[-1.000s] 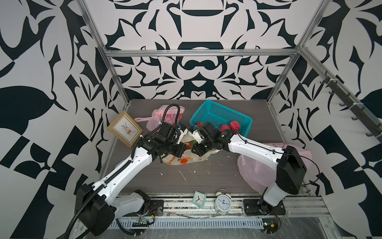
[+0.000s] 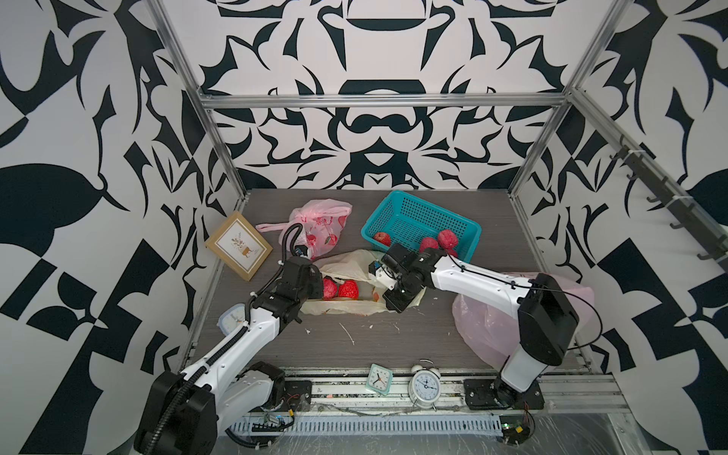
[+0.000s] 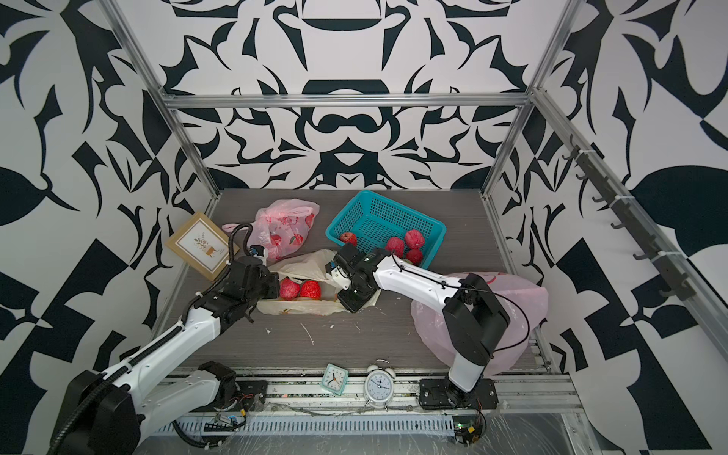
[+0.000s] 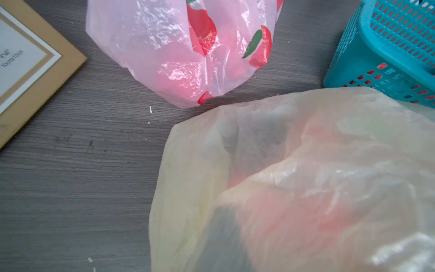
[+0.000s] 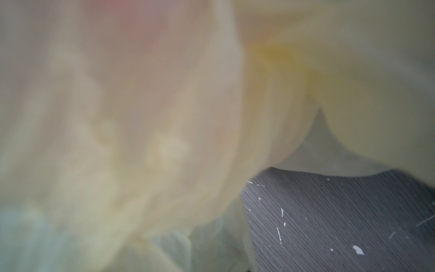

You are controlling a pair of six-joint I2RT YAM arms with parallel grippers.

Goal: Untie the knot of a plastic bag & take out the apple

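Observation:
The cream plastic bag [image 2: 345,262] lies at mid-table with its mouth spread wide between my two grippers. Red apples [image 2: 348,289] show inside the opening. At the bag's left end is my left gripper [image 2: 320,285], and the film reaches right up to it; its fingers are covered by plastic in the left wrist view. My right gripper [image 2: 383,285] has hold of the right side of the bag. Creased cream film [image 5: 181,136] fills most of the right wrist view and hides those fingertips.
Behind the bag stands a blue basket [image 2: 379,214] with several red apples [image 2: 447,239]. A tied pink bag [image 2: 330,220] lies at back left, near a picture frame [image 2: 239,245]. Another pink bag [image 2: 485,326] lies under the right arm. At the front edge of the table are two clocks, one teal and one white.
My left gripper has moved left, away from the right one. The bag's mouth has been drawn wide, so the apples inside now show. The right gripper has shifted slightly.

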